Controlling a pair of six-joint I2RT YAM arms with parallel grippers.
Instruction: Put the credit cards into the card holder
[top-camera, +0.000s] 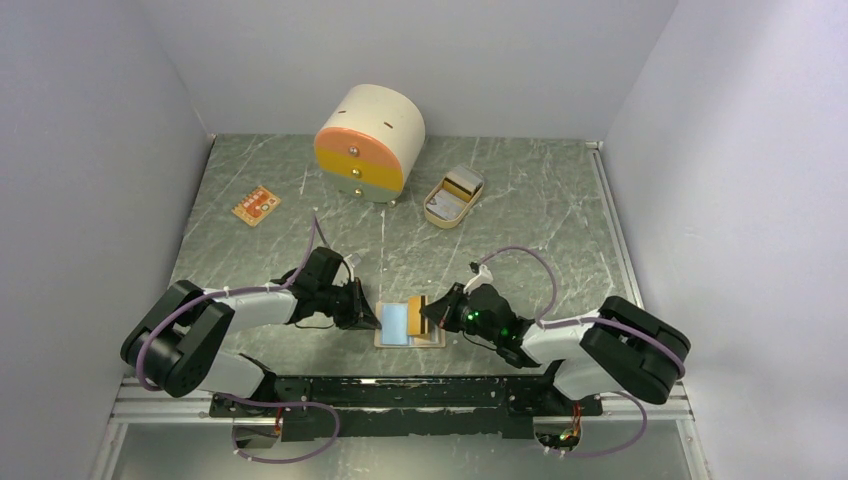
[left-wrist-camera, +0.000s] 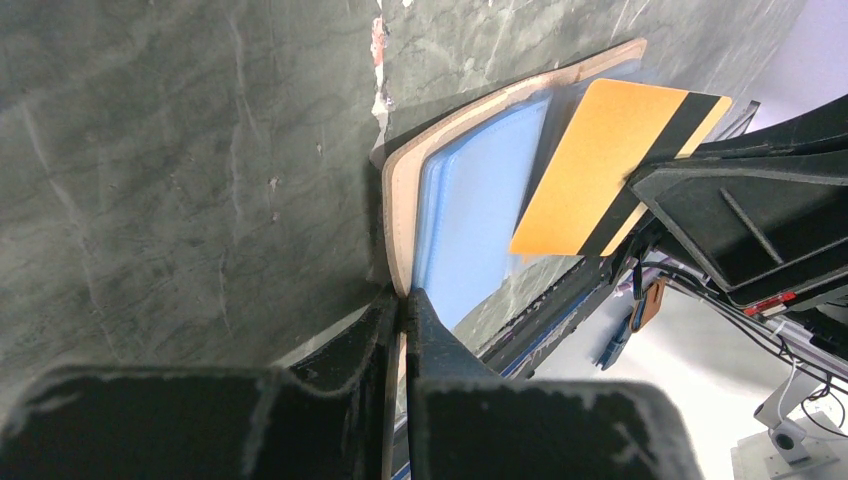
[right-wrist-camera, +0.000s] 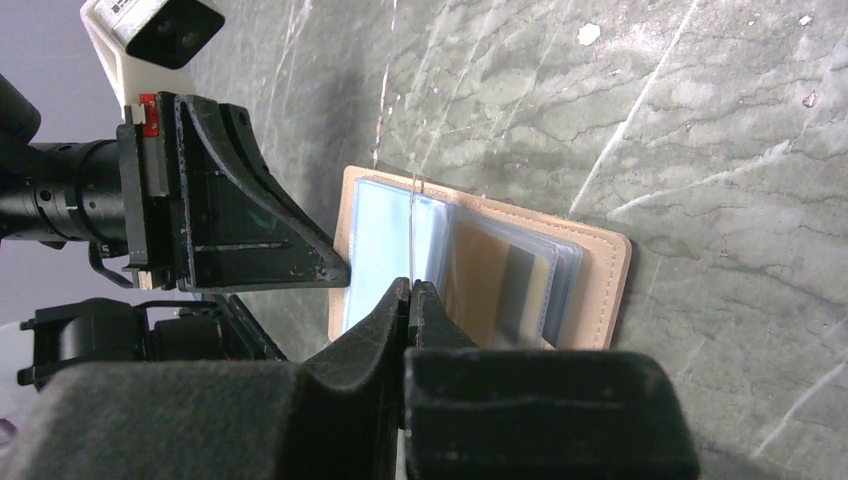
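The open card holder (top-camera: 385, 345), tan with clear and blue sleeves, lies flat at the table's front. At its left edge my left gripper is shut, with the holder's tan rim (left-wrist-camera: 398, 200) between its fingertips. A yellow credit card (left-wrist-camera: 590, 165) with a black stripe stands over the sleeves, and my right gripper (top-camera: 436, 316) is shut on its striped end. In the right wrist view that card (right-wrist-camera: 412, 235) shows only as a thin upright edge above the right gripper. Whether its lower edge has entered a sleeve I cannot tell.
Farther back, a tan box (top-camera: 447, 212) contains several more cards. A rounded cabinet (top-camera: 385, 135) with three coloured drawers stands behind, and an orange card (top-camera: 257, 205) lies at the left. Table space between these and my arms is clear.
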